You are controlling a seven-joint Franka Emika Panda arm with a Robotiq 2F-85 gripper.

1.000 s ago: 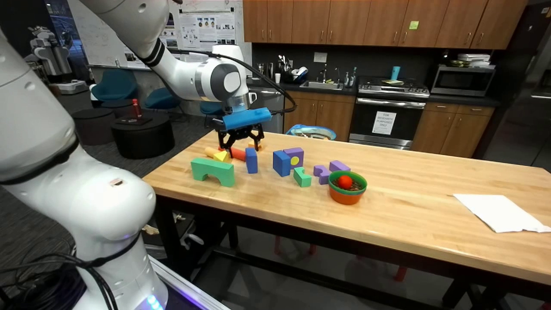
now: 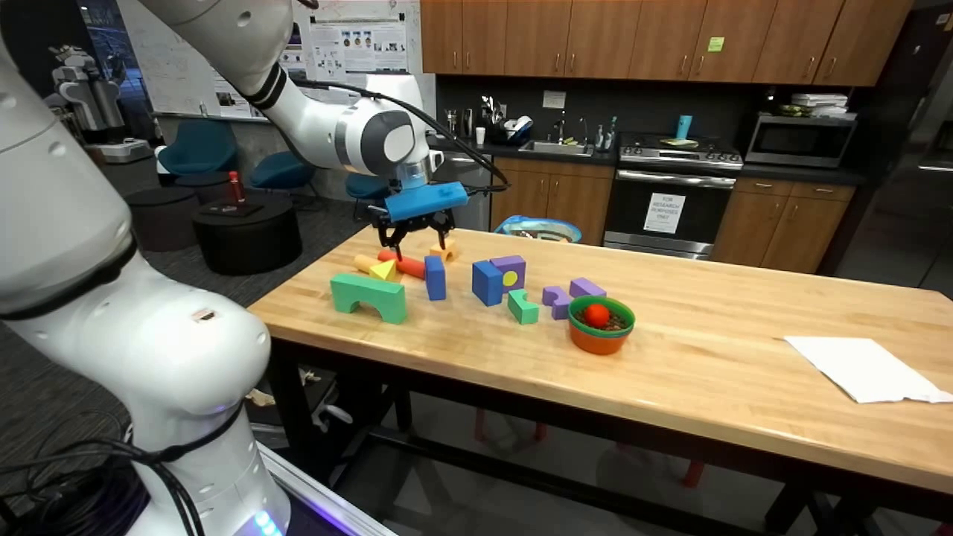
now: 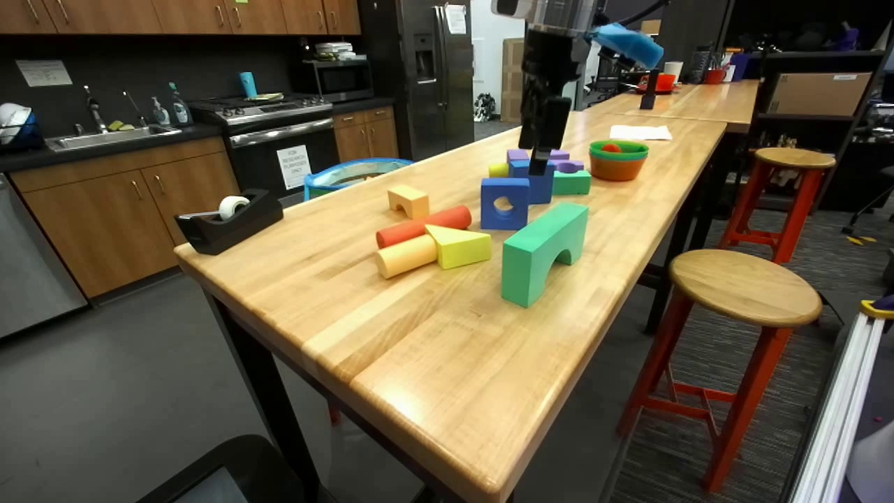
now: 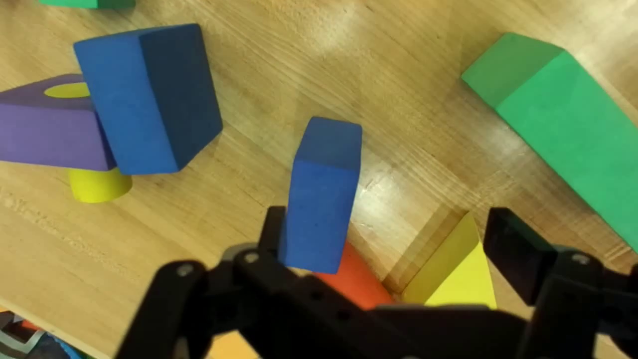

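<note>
My gripper (image 2: 416, 254) is open above the far left of the table, nothing between its fingers. In the wrist view its two black fingertips stand wide apart, with an upright blue block (image 4: 321, 209) beside the left one; whether they touch cannot be told. Below the fingers lie a red cylinder (image 4: 357, 281) and a yellow triangular block (image 4: 457, 269), both partly hidden by the gripper. A green arch (image 4: 574, 131) stands to the right. At upper left are another blue block (image 4: 149, 98), a purple block (image 4: 51, 134) and a yellow cylinder (image 4: 98, 185).
Bowls (image 2: 600, 338) with a red ball stand right of the blocks, near small green (image 2: 523, 307) and purple blocks (image 2: 586, 286). An orange arch (image 3: 408, 201) and a black tape dispenser (image 3: 230, 221) lie toward the table's other side. White paper (image 2: 864, 368) lies right, with bare table between.
My gripper has risen slightly in exterior view 1, by a small amount, and its angle has shifted a little. The blocks have stayed in place.
</note>
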